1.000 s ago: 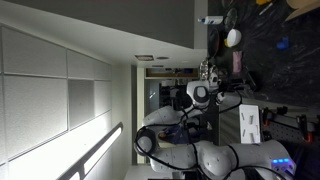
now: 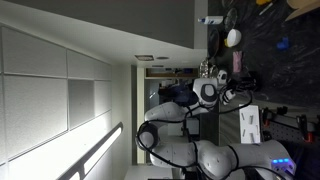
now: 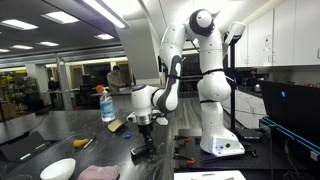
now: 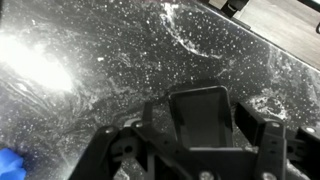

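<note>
A black rectangular object [image 4: 202, 116] with a pale, thin edge lies on the dark speckled table in the wrist view. My gripper points down over it, with one finger on its left and the other on its right. The fingers stand apart; a gap shows on the left side, while contact on the right cannot be told. In exterior view 2 the gripper [image 3: 143, 154] is low over the tabletop, and the dark object barely stands out there. Exterior view 1 shows the gripper [image 2: 246, 86] only small and dark.
A blue item [image 4: 11, 165] lies at the wrist view's lower left. On the table are a white bowl [image 3: 58, 168], a pink cloth [image 3: 99, 173], a yellow item [image 3: 84, 143] and a water bottle [image 3: 107, 107]. Bare tabletop surrounds the black object.
In exterior view 1 the arm's wrist has shifted slightly to the right over the last second. The table objects look unmoved.
</note>
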